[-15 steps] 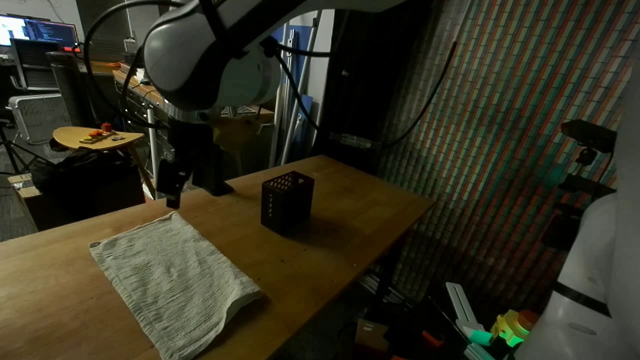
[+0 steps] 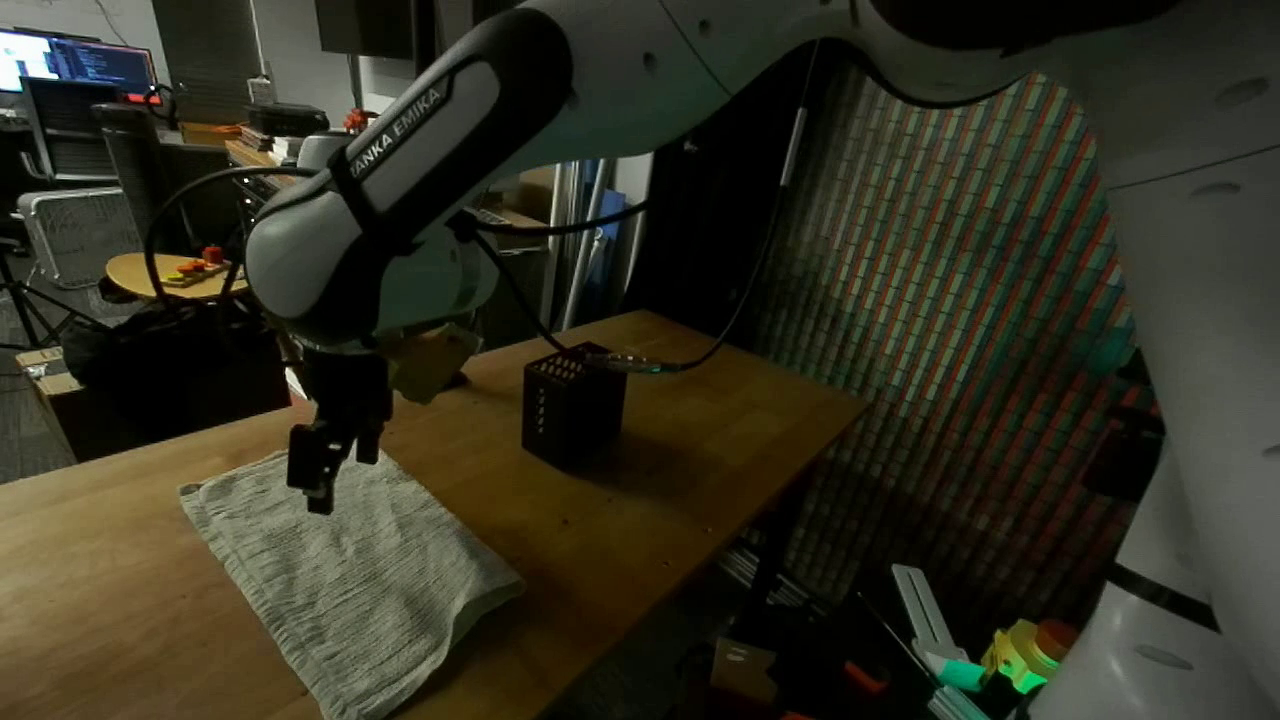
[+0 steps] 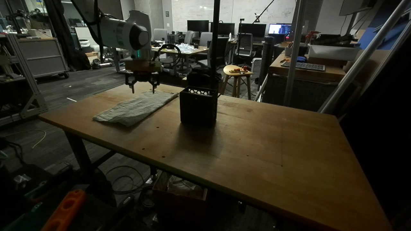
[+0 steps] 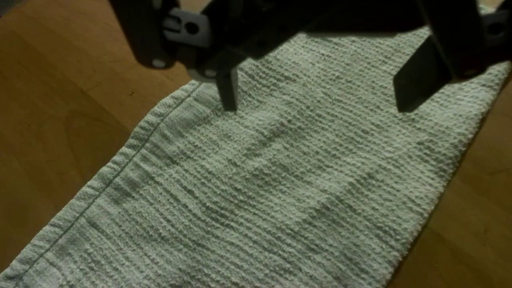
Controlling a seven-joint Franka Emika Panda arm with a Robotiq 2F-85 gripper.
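Observation:
A pale, ribbed cloth (image 2: 372,576) lies flat on the wooden table, with one near corner slightly raised. Above its far part hangs my gripper (image 2: 339,478), fingers apart and pointing down. Exterior view 2 has the gripper (image 3: 143,90) over the far portion of the cloth (image 3: 135,107). From the wrist, the two fingertips stand wide apart over the cloth (image 4: 288,192), and only fabric shows beneath the gap of the gripper. Nothing is held. The exact height of the fingertips over the fabric is hard to judge.
A black perforated box (image 2: 573,408) stands on the table (image 3: 269,146) beside the cloth; a cable hangs just above it in exterior view 1. The broad table area beyond the box in exterior view 2 is clear.
My gripper has come down and toward the camera in exterior view 1, from near the cloth's far corner to above its far part. The cloth and box have not moved.

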